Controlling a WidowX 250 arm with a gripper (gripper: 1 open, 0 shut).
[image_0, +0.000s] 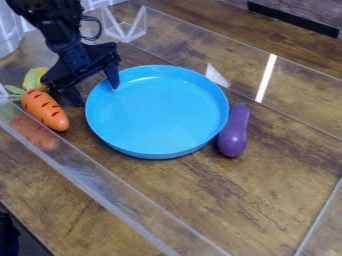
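Note:
My black gripper (83, 74) stands open over the left rim of a blue round tray (158, 114), with one finger reaching down toward the rim and the other to its left; contact with the tray is hard to tell. An orange toy carrot (44, 109) lies just left of the tray. A purple toy eggplant (234, 131) lies beside the tray on the right. A yellow-green object (36, 78) is partly visible behind the carrot and gripper.
The wooden tabletop (241, 210) is clear at the lower right and upper right. A transparent edge runs diagonally across the lower left foreground.

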